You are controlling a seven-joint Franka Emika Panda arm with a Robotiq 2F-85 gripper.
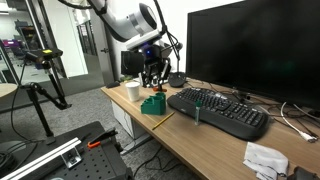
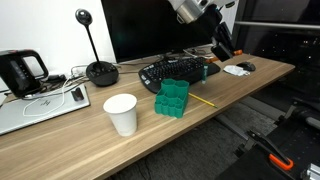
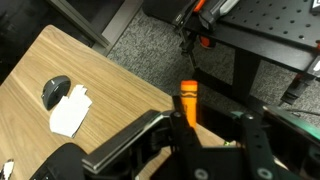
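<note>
A small orange object (image 3: 189, 98), possibly a marker, stands up between my fingers in the wrist view, and my gripper is shut on it. Its lower part is hidden by the dark fingers. In the second exterior view my gripper (image 2: 226, 48) hangs above the table, towards the right. A green holder (image 2: 171, 98) rests on the table near its front edge. Beside it lies a yellow pencil (image 2: 202, 100). A slim green marker (image 1: 197, 110) stands upright in front of the keyboard.
A white cup (image 2: 122, 114) stands beside the green holder. The black keyboard (image 1: 219, 112) lies before the dark monitor (image 1: 253, 48). A white cloth (image 1: 266, 160) and a dark mouse (image 3: 56, 93) occupy the table's far end. Bare wood lies along the front edge.
</note>
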